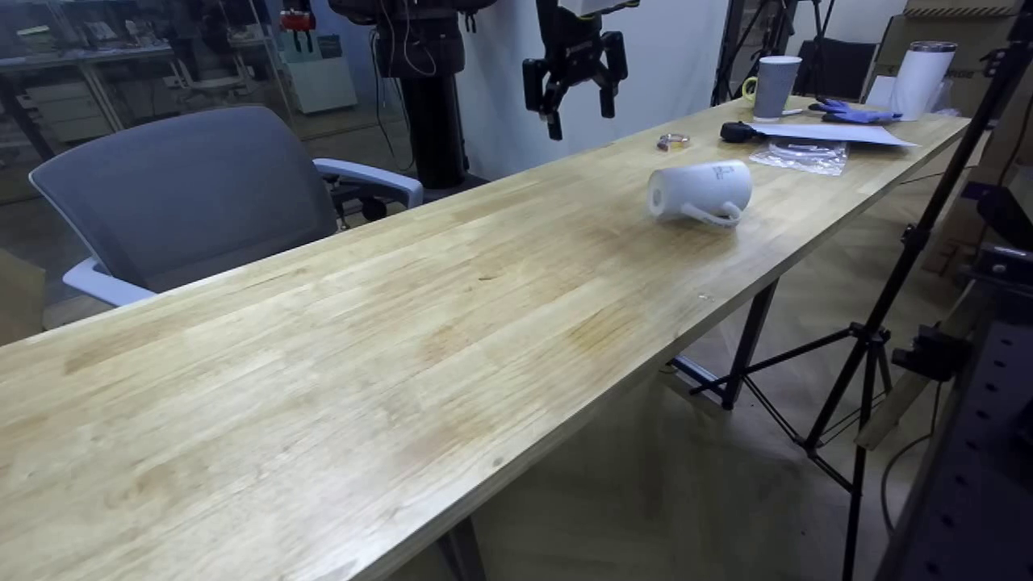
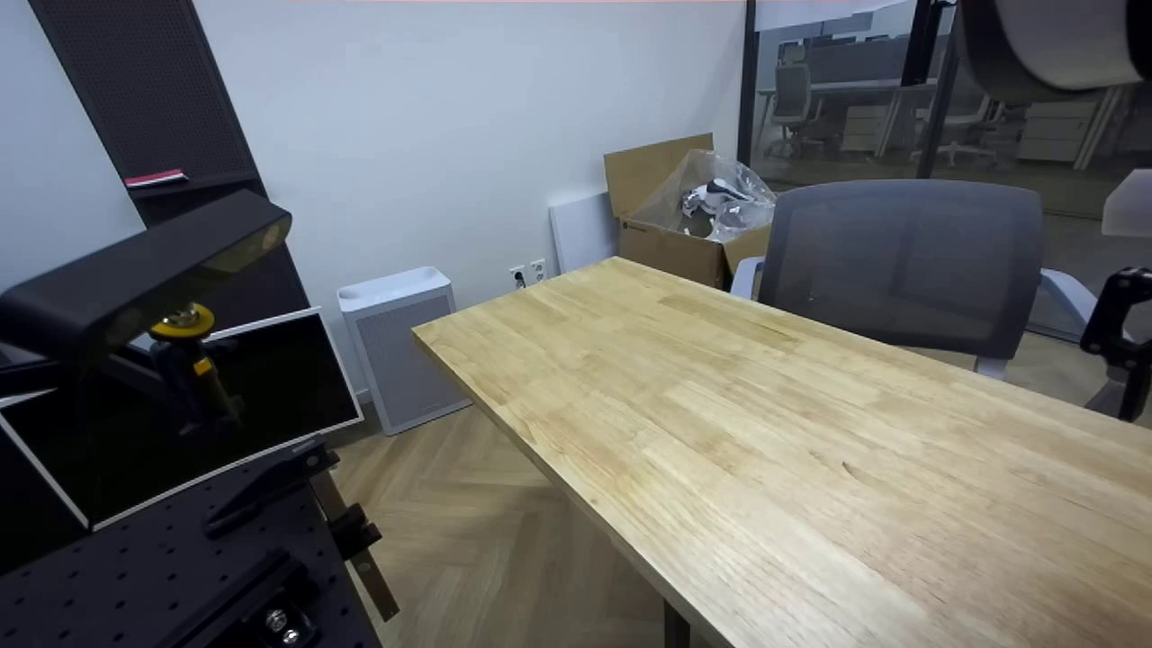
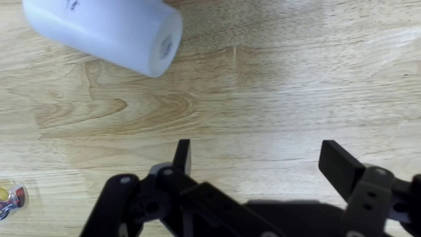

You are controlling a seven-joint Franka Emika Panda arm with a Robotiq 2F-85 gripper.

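Observation:
A white mug lies on its side on the wooden table, its base turned to the left and its handle low on the near side. In the wrist view the mug fills the upper left, base showing, its mouth out of frame. My gripper hangs in the air to the left of the mug, well above the tabletop and apart from it. Between the wide-spread fingers of the gripper only bare table shows. At the right edge of exterior view 2, part of the gripper is visible; no mug appears there.
A small wrapped item lies behind the mug. Farther back stand a grey cup, a white tumbler, blue gloves, and a clear bag. An office chair borders the table. The near tabletop is clear.

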